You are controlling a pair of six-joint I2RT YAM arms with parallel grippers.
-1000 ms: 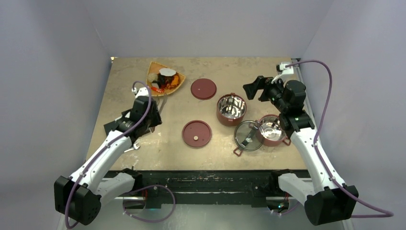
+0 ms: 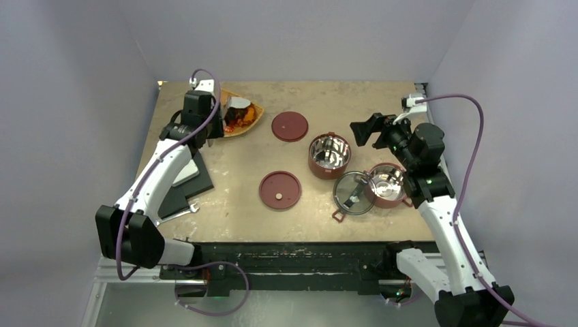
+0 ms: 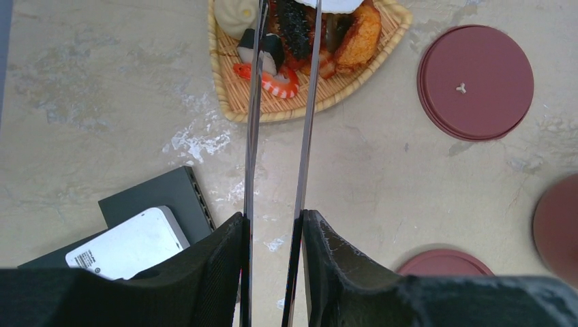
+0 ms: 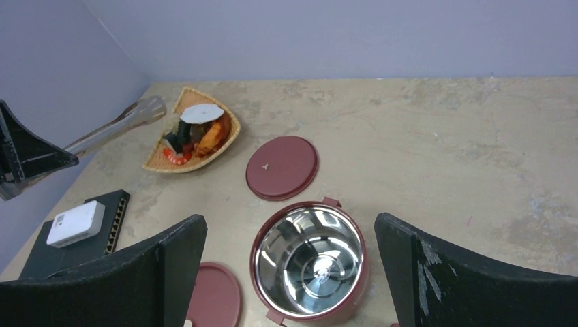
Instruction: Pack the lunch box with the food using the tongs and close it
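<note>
My left gripper, part open on long metal tongs, hangs over the woven basket of food: bun, rice ball, shrimp, fried piece and white disc. Whether it grips the tongs firmly is unclear. My right gripper is open and empty above a steel-lined pot. A second pot stands front right with a glass lid against it. Two maroon lids lie in the middle.
Dark boards with a white object and a wrench lie front left. The table is clear at the back right. Walls enclose the back and sides.
The left arm has moved toward the back with the tongs, from near the boards to over the food basket. The right arm has shifted slightly right and forward.
</note>
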